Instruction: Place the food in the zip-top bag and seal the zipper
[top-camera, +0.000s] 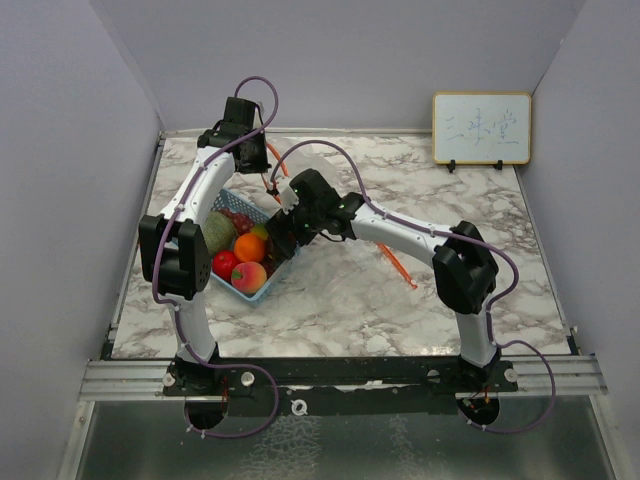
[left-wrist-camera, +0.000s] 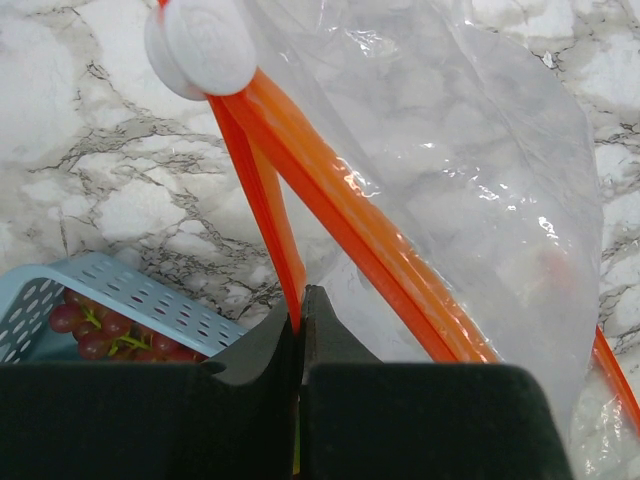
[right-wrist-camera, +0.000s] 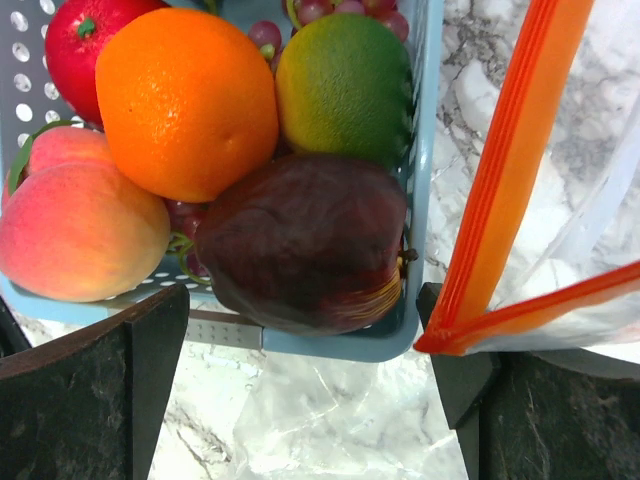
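A clear zip top bag (left-wrist-camera: 480, 170) with an orange zipper rim hangs with its mouth spread. My left gripper is shut on one side of that rim. Over the front right part of the blue basket (right-wrist-camera: 425, 130), my right gripper stands open. Between and beyond its fingers lies a dark maroon fruit (right-wrist-camera: 305, 240), apparently not held. Beside this fruit in the basket are an orange (right-wrist-camera: 185, 105), a green fruit (right-wrist-camera: 345, 90), a peach (right-wrist-camera: 85, 225), a red fruit (right-wrist-camera: 85, 45) and grapes (left-wrist-camera: 100, 325). The bag's rim corner overlaps the right-hand finger of my right gripper.
A white slider (left-wrist-camera: 205, 45) sits on the bag's rim. Another orange strip (top-camera: 397, 265) lies on the table to the right, with clear plastic around it. A whiteboard (top-camera: 482, 128) stands at the back right. The table's front right corner is bare.
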